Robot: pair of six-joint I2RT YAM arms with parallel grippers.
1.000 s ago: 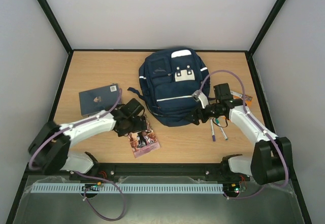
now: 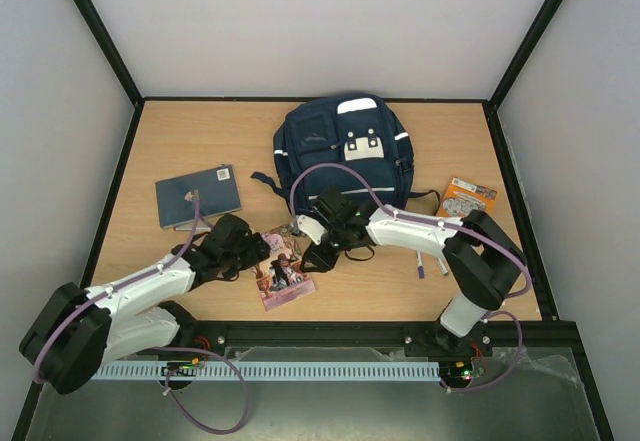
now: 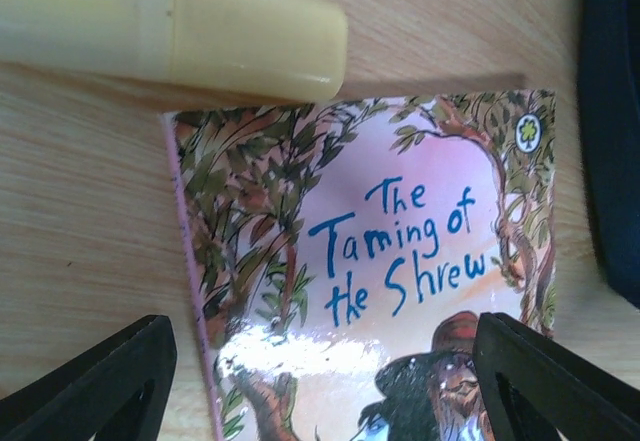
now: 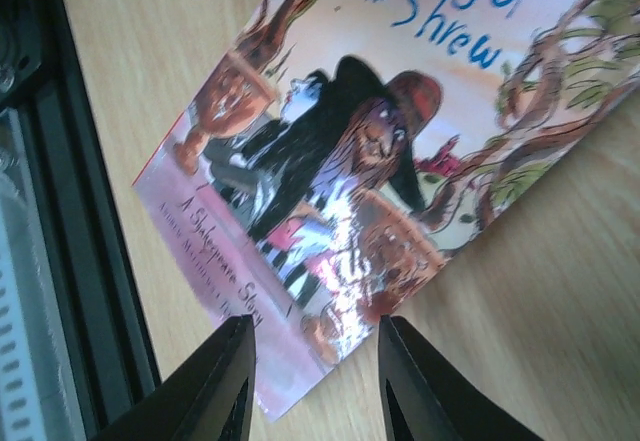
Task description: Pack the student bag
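A thin picture book titled "The Taming of the Shrew" (image 2: pixel 283 279) lies flat on the table in front of the bag. My left gripper is over the book, its fingers parted, with nothing held between them. From the right side, my right gripper reaches to the book's lower corner; its fingers are apart and empty. The dark blue student bag (image 2: pixel 345 146) lies at the back middle, its front pockets facing up. In the left wrist view, a pale yellow cylinder (image 3: pixel 250 36) lies beside the book's top edge.
A dark blue book or folder (image 2: pixel 197 199) lies at the left with something pale under its edge. At the right are an orange book (image 2: pixel 467 198) and pens (image 2: pixel 420 265). The table's front left is clear.
My right gripper has swung left across the table to the book. My left gripper has drawn back slightly to the left. The book and bag have not moved.
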